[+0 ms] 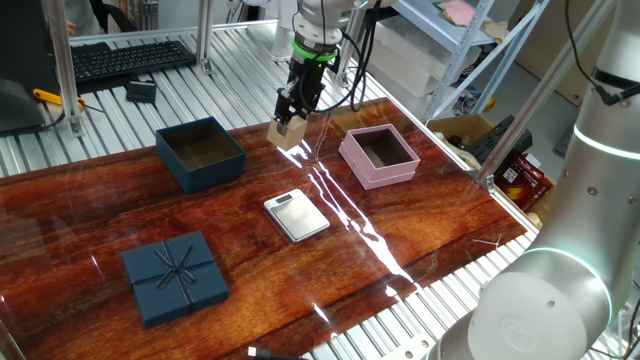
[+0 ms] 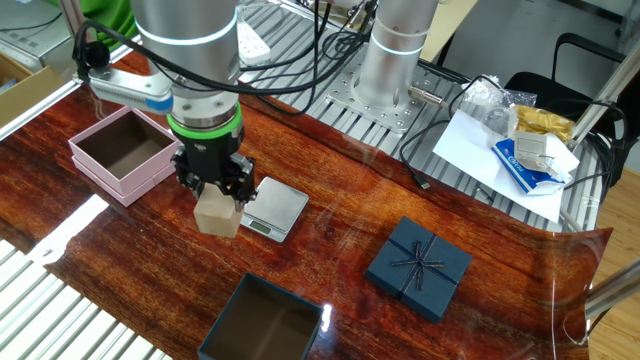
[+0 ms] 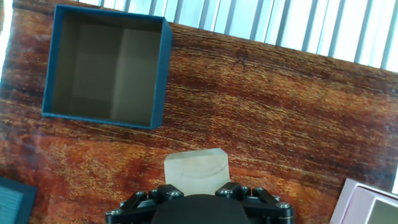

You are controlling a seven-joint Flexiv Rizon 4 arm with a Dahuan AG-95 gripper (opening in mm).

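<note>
A small tan block [image 1: 287, 134] is held at the end of my gripper [image 1: 291, 117], which is shut on it. In exterior view 2 the block [image 2: 217, 212] hangs below the dark fingers, to the left of the scale [image 2: 276, 209]. The wrist view shows the block's pale end [image 3: 197, 171] sticking out past the gripper; the fingertips' contact is partly hidden. On one side of the gripper stands an open, empty dark blue box [image 1: 200, 155]; on the other, an open pink box [image 1: 379, 156].
A closed blue gift box with a ribbon bow [image 1: 175, 279] lies on the glossy wood-patterned sheet [image 1: 80, 220]. Towards the shelf [image 1: 450, 30] are cables hanging from the arm. Bare sheet surrounds the scale, between the boxes.
</note>
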